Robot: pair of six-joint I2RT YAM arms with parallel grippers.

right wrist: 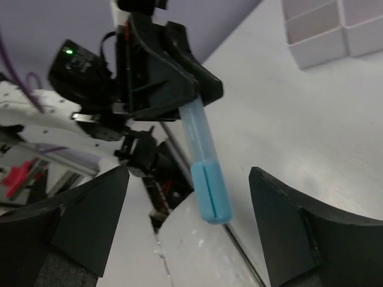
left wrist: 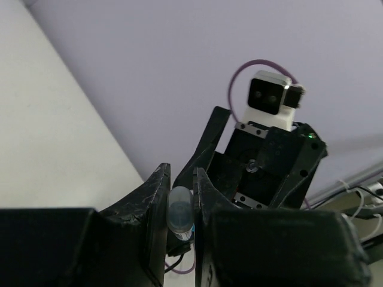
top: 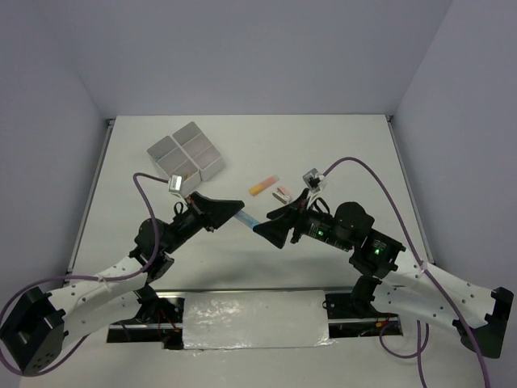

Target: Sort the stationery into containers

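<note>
A slim translucent tube with a light blue cap [right wrist: 211, 190] is held by my left gripper [top: 237, 210], its capped end pointing toward my right arm. In the left wrist view the two dark fingers close on the tube [left wrist: 180, 210], seen nearly end-on. My right gripper [top: 265, 222] stands open at the capped end. The right wrist view has the cap in the gap between its spread fingers, touching neither. On the table behind the arms lie an orange stick-like item [top: 263, 185] and a small pink and white piece [top: 282, 194].
The grey divided container [top: 212, 162] stands at the back left, its front partly behind my left arm; something small and orange shows inside. White table [top: 339, 145] is bare at the back right.
</note>
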